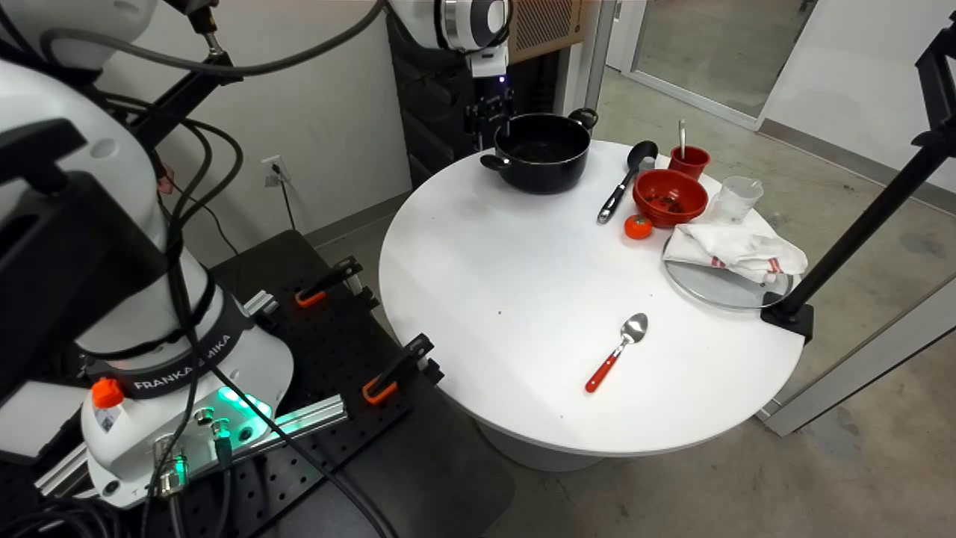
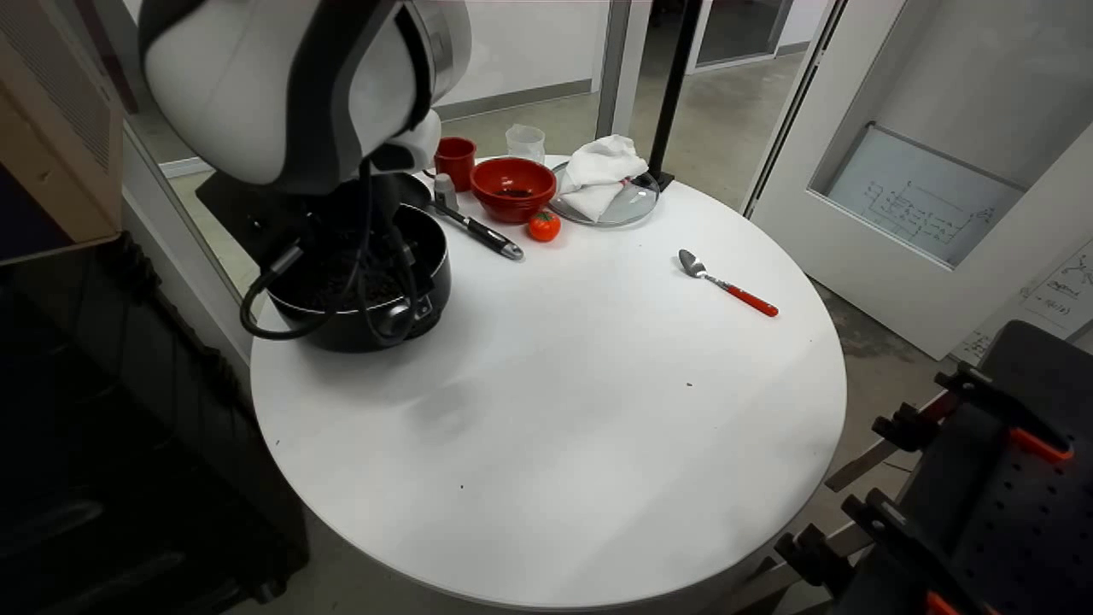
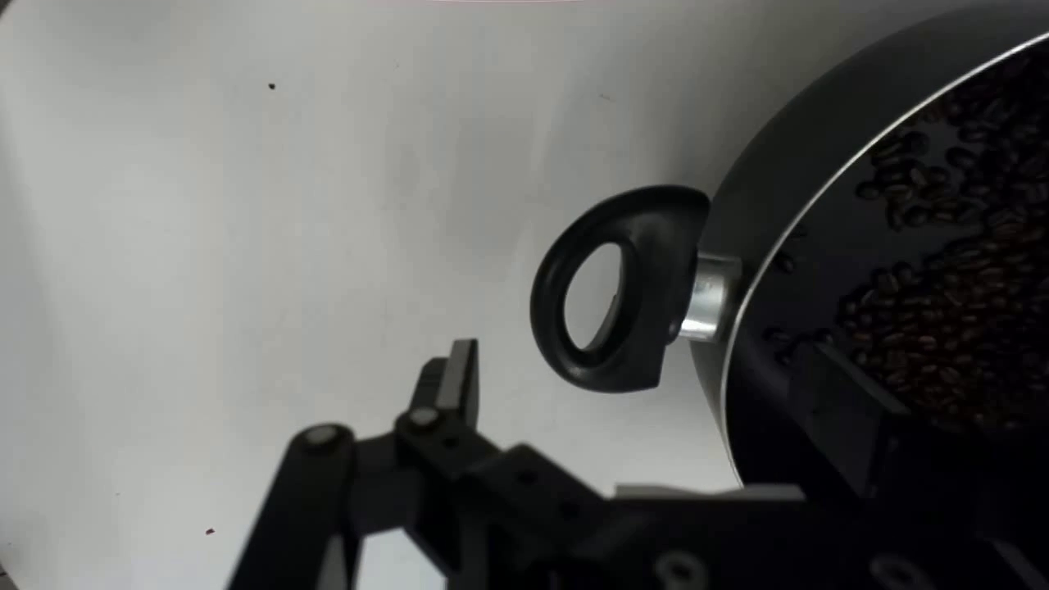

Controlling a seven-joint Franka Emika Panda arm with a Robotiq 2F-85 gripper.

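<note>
My gripper stands open at the pot's near side, one finger point(image 3: 457, 383) over bare table and the other finger point(image 3: 841, 413) over the pot's inside. Nothing is held between them. Dark beans lie in the black pot point(image 3: 787, 142), heaped toward the right of the wrist view. Its looped black handle point(image 3: 674, 295) shows just ahead of the fingertips, apart from them. In exterior view 1 the pot point(image 1: 542, 175) sits at the table's far edge, with my gripper point(image 1: 488, 134) at its left. The arm covers much of the pot point(image 2: 435, 302) in exterior view 2.
Beside the pot lies a black ladle point(image 1: 618, 193). Along the edge stand a red cup point(image 1: 688, 161), a red bowl point(image 1: 668, 199), a tomato point(image 1: 638, 227), a clear cup point(image 1: 737, 197) and a glass pot lid point(image 1: 708, 291) under a cloth point(image 1: 735, 246). A red-handled spoon point(image 1: 606, 368) rests near the front; mid-table is clear.
</note>
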